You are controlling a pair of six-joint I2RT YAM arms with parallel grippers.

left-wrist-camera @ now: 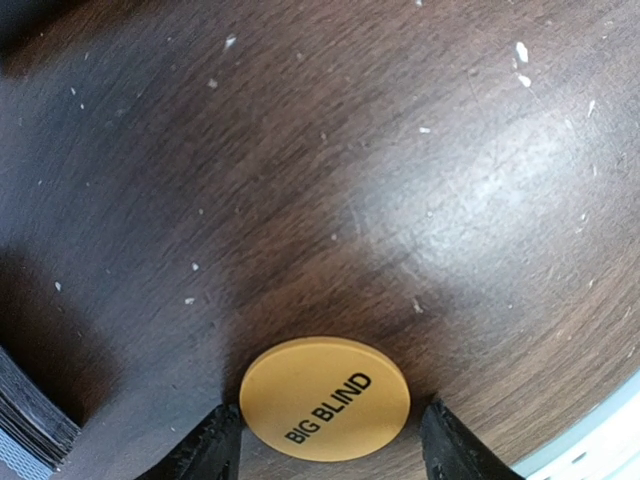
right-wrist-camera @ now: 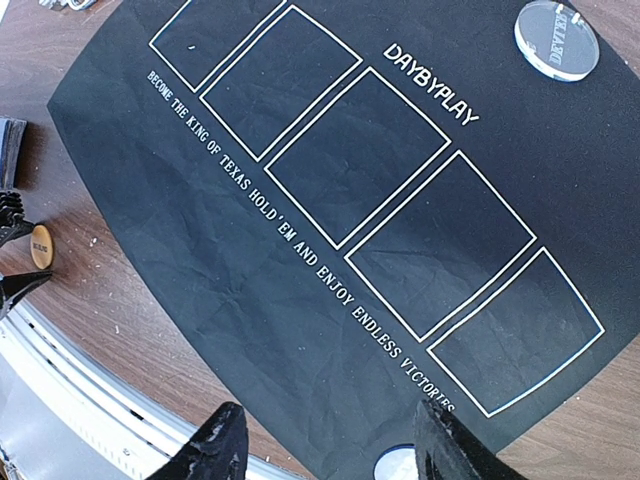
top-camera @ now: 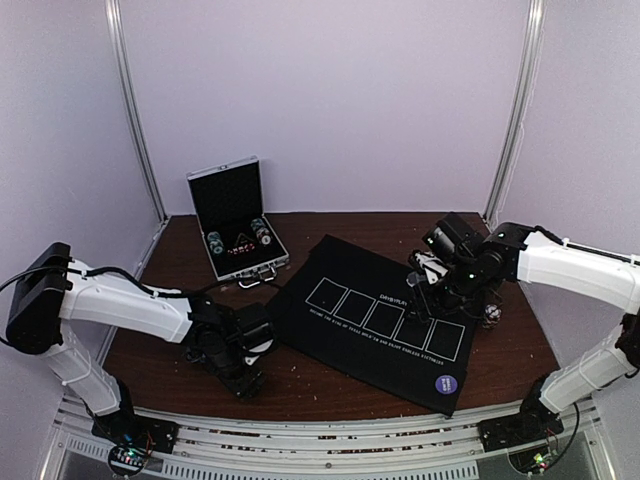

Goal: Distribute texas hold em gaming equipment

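A yellow BIG BLIND button (left-wrist-camera: 322,398) lies on the wood, between the fingertips of my part-open left gripper, low over the table at the near left (top-camera: 245,380). My right gripper hangs open over the black DAYBYPLAY mat (top-camera: 350,280), with nothing seen held. A silver dealer button (right-wrist-camera: 555,35) lies on the mat's far part; a purple button (top-camera: 446,384) sits near its front corner, pale and partly cut off in the right wrist view (right-wrist-camera: 398,464).
An open aluminium case (top-camera: 280,250) with chip stacks and small pieces stands at the back left. Bare wood (top-camera: 320,385) shows before the mat. A white rail (top-camera: 330,430) runs along the front edge.
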